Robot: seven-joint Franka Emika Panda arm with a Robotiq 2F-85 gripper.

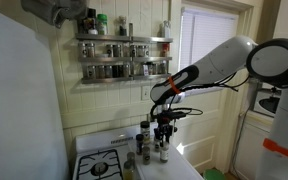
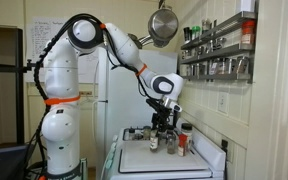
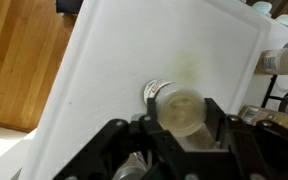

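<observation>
A small jar with a pale label and a brownish round cap stands between my fingers in the wrist view. My gripper is shut on it near the cap. From the side, the light-labelled jar appears upright below the gripper, over the white countertop. The second exterior view shows the same jar under the gripper. Whether its base touches the surface, I cannot tell.
Several other jars crowd the right side of the wrist view, near the wall. A stove lies left of the jars. Spice shelves hang above. Bare white surface extends left of the jar in the wrist view.
</observation>
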